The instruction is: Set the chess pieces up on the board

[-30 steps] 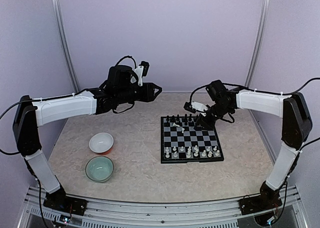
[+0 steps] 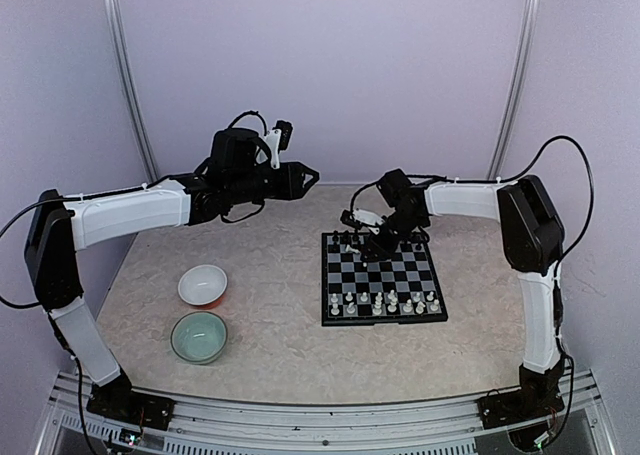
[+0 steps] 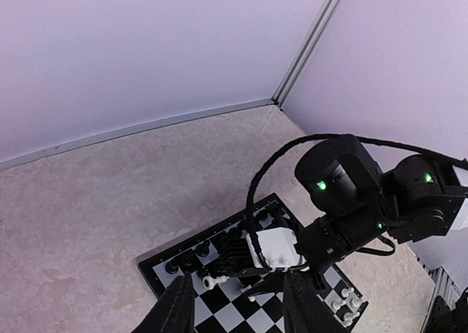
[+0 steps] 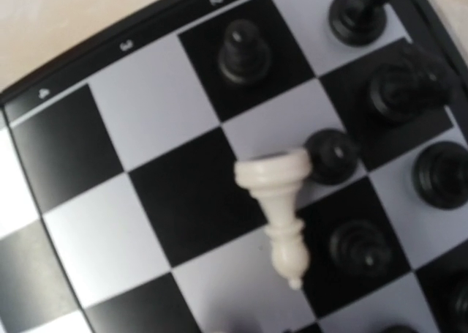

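In the right wrist view, a white chess piece (image 4: 281,201) lies on its side on the board (image 4: 168,201), against a black pawn (image 4: 333,157). Black pieces, among them another pawn (image 4: 245,51) and a knight (image 4: 402,91), stand in rows beside it. The white pieces (image 2: 378,303) stand along the board's near side. Over the far part of the board is my right gripper, its fingers apart close to the lying white piece; its tips are out of its own wrist view. My left gripper hangs open and empty, left of the board.
At the left of the table stand a white bowl (image 2: 203,285) and a green bowl (image 2: 199,337), both clear of the board. The table between the bowls and the board is free. My right arm (image 2: 465,199) reaches over the board's far right corner.
My right gripper has moved left across the far side of the board, towards the lying white piece, and now covers part of that area. The left arm has barely shifted.
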